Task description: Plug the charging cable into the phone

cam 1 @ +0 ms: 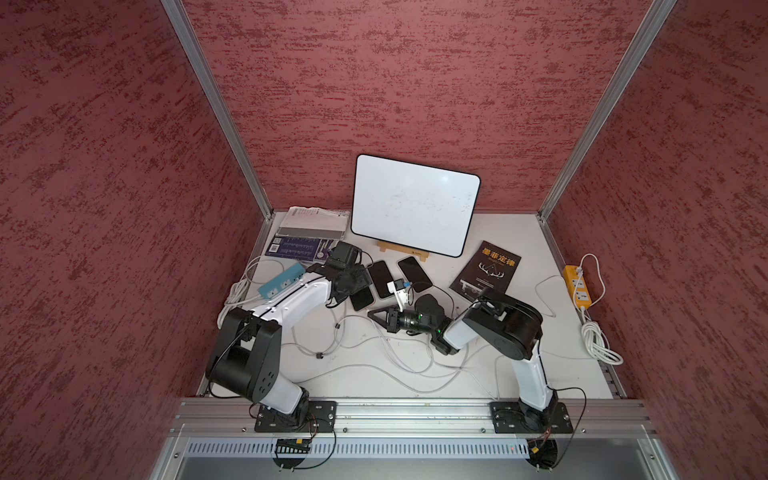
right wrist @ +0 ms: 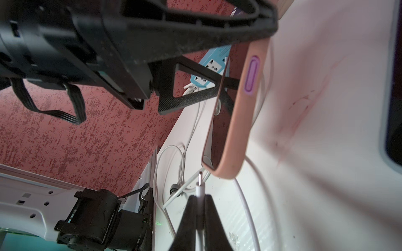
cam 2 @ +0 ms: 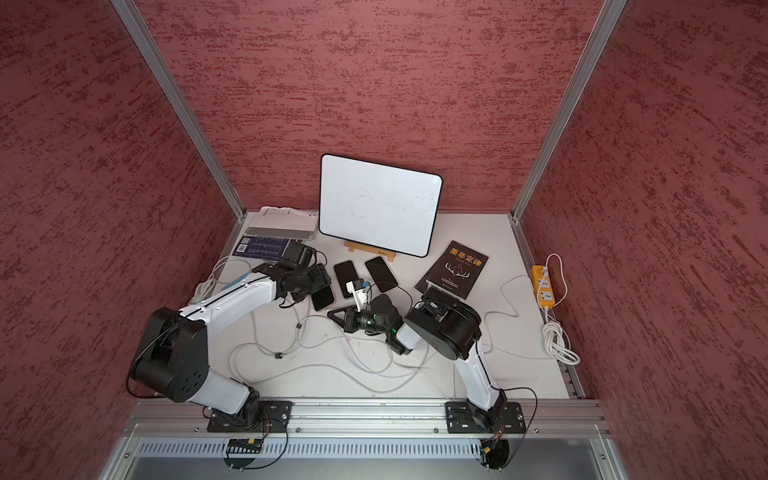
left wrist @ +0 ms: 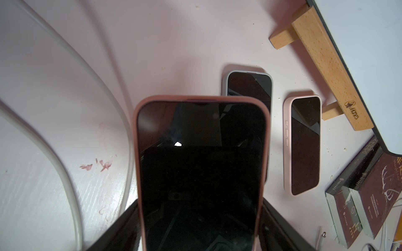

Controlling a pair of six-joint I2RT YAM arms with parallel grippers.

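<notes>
A phone in a pink case [left wrist: 201,167] fills the middle of the left wrist view, screen showing, gripped along both long sides by my left gripper. In the right wrist view the same phone [right wrist: 238,133] appears edge-on, its lower end hanging above the table. My right gripper is shut on the white charging cable's plug [right wrist: 200,188], whose metal tip points up toward the phone's lower corner. A small gap shows between tip and case; their depth relation is unclear. The phone's charging port is hidden from these views.
Two other phones lie flat nearby, a grey-cased one [cam 1: 383,280] and a pink one [cam 1: 415,273]. The whiteboard [cam 1: 416,204] stands behind, with dark books [cam 1: 485,269] to the right. A blue power strip [cam 1: 281,280] is at left. Loose white cables cross the front table.
</notes>
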